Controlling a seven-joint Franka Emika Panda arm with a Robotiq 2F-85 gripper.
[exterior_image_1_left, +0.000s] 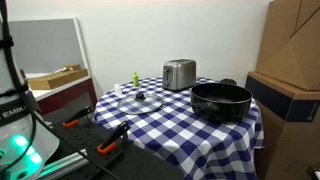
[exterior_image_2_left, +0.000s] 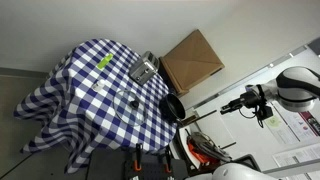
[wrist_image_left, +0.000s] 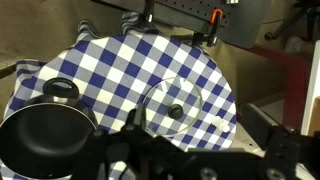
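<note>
My gripper shows along the bottom of the wrist view, its dark fingers wide apart and nothing visible between them. In exterior view 2 the gripper (exterior_image_2_left: 238, 104) is off to the right, well clear of the table. A deep black pot (exterior_image_1_left: 221, 102) stands on the checked cloth. Near the table's middle lies a round glass lid (wrist_image_left: 160, 93) with a dark knob (wrist_image_left: 176, 111), apart from the pot (wrist_image_left: 42, 140). A silver toaster (exterior_image_1_left: 180, 74) is farther back. The pot (exterior_image_2_left: 172, 107) sits near the table edge in exterior view 2.
A small green bottle (exterior_image_1_left: 136, 79) and a white item (exterior_image_1_left: 117, 88) stand beyond the lid. Orange-and-black clamps (exterior_image_1_left: 113, 138) line the near edge. A large cardboard box (exterior_image_1_left: 285, 95) stands beyond the pot. Open cloth (exterior_image_1_left: 170, 112) lies between lid and pot.
</note>
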